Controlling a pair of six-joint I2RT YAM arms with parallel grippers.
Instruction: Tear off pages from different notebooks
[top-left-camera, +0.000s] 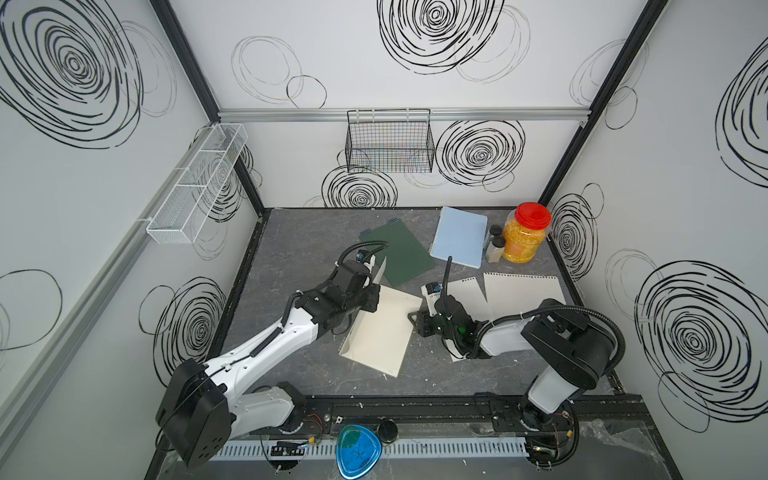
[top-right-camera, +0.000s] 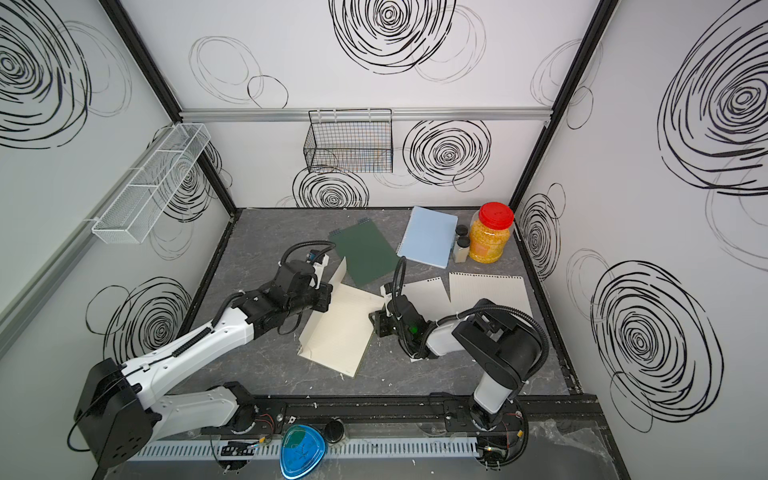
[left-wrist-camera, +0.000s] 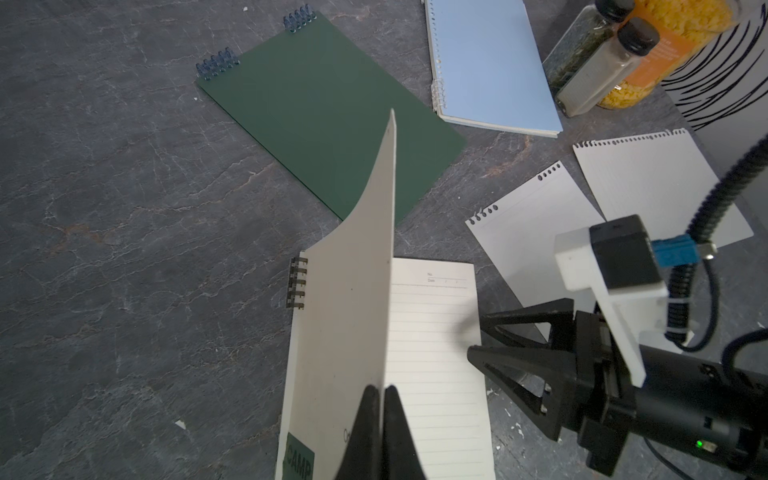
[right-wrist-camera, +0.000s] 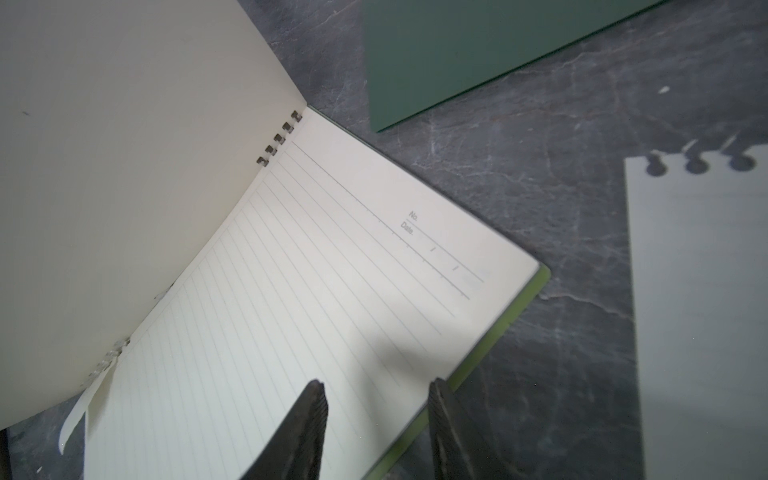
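A lined spiral notebook (left-wrist-camera: 440, 368) lies open on the dark table, its raised cover (left-wrist-camera: 344, 320) standing up from the binding. Pinching the edge of that cover is my left gripper, seen in the left wrist view. My right gripper is part open over the notebook's right edge, one fingertip above the page and the other beyond it; nothing is held between them. Further back, the green notebook (left-wrist-camera: 336, 112) and the blue notebook (left-wrist-camera: 492, 64) are closed. Two torn pages with ragged holes, a nearer page (left-wrist-camera: 536, 224) and a farther page (left-wrist-camera: 656, 172), lie to the right.
A red-lidded jar (top-left-camera: 525, 233) and two small bottles (top-left-camera: 494, 248) stand at the back right. A black wire basket (top-left-camera: 389, 144) hangs on the back wall, a white one (top-left-camera: 200, 184) on the left. The table's left side is bare.
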